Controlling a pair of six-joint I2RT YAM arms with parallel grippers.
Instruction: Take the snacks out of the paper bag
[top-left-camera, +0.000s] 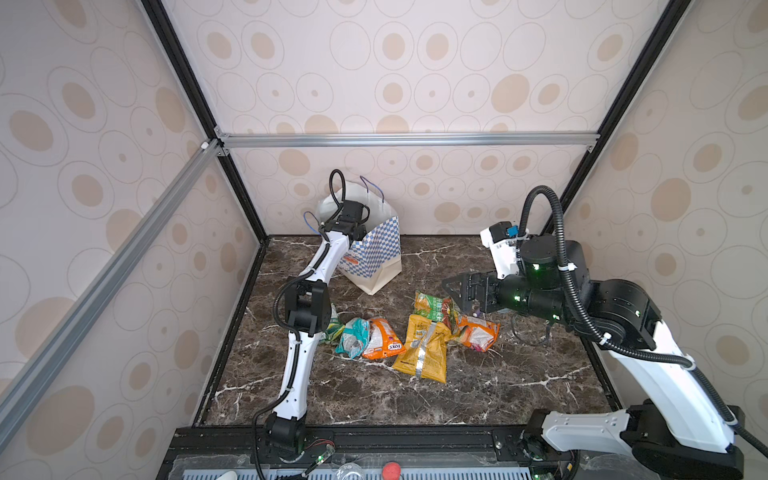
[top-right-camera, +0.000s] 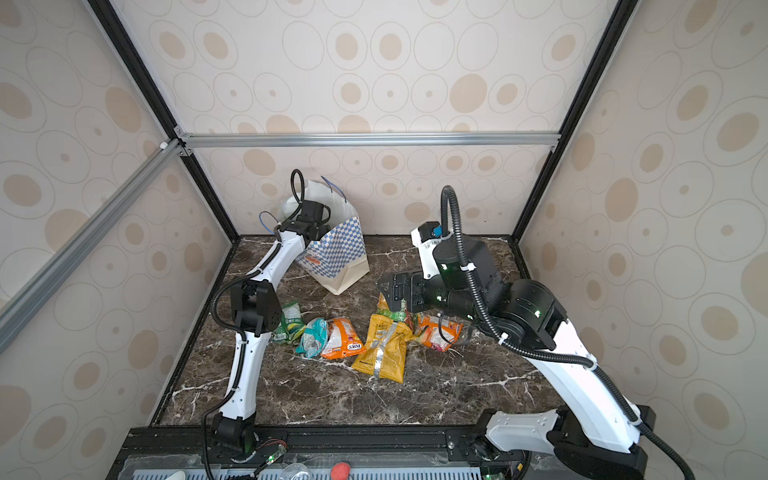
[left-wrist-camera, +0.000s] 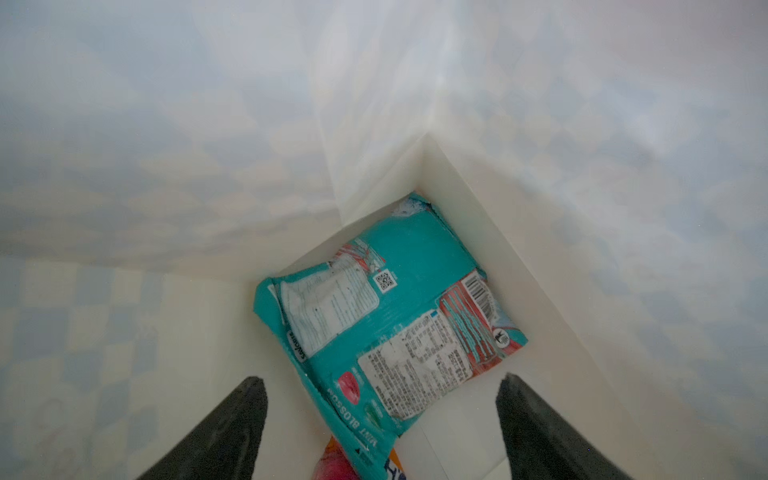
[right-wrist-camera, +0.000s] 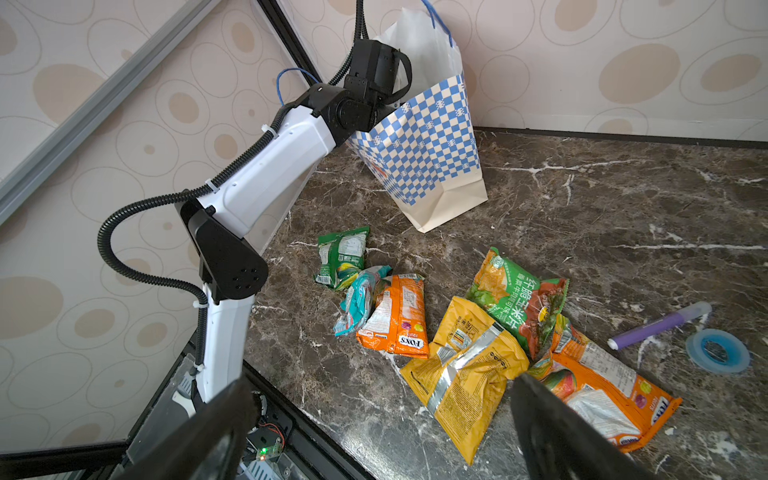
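Observation:
The checkered paper bag (top-left-camera: 369, 253) stands at the back left, with my left gripper reaching down inside it, fingers open. In the left wrist view a teal snack pack (left-wrist-camera: 400, 312) lies on the bag's floor, with an orange pack (left-wrist-camera: 336, 462) partly showing beneath it. My right gripper hangs open above snacks on the table: a yellow pack (right-wrist-camera: 460, 376), orange packs (right-wrist-camera: 392, 316) (right-wrist-camera: 608, 396), green packs (right-wrist-camera: 342, 257) (right-wrist-camera: 512, 292) and a teal pack (right-wrist-camera: 358, 300).
A purple marker (right-wrist-camera: 656, 326) and a small blue round item (right-wrist-camera: 716, 349) lie right of the snacks. The marble table (right-wrist-camera: 640, 200) is clear at the back right. Patterned walls enclose the table.

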